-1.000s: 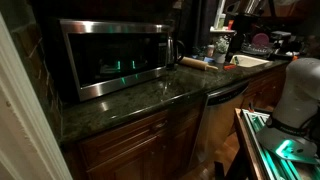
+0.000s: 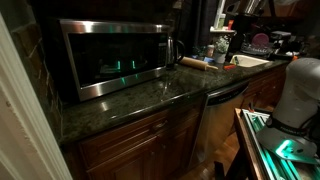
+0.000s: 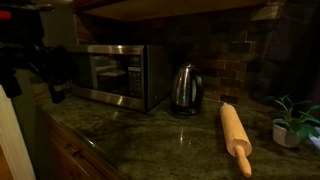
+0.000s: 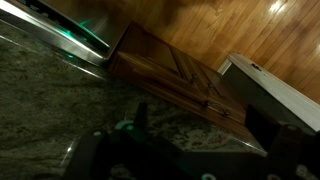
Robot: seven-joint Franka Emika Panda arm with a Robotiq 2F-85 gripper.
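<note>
In the wrist view my gripper stands open, its dark fingers wide apart with nothing between them. Below it show a dark stone counter, wooden cabinet fronts and the floor. The second exterior view has the dark gripper at the upper left, in front of the microwave and clear of the counter. A wooden rolling pin lies on the counter at the right. Between microwave and rolling pin stands a black and steel kettle.
A potted plant stands at the back right of the counter. The counter in front of the microwave is bare. Farther along, the first exterior view shows a white sink. The robot's white arm rises at the right.
</note>
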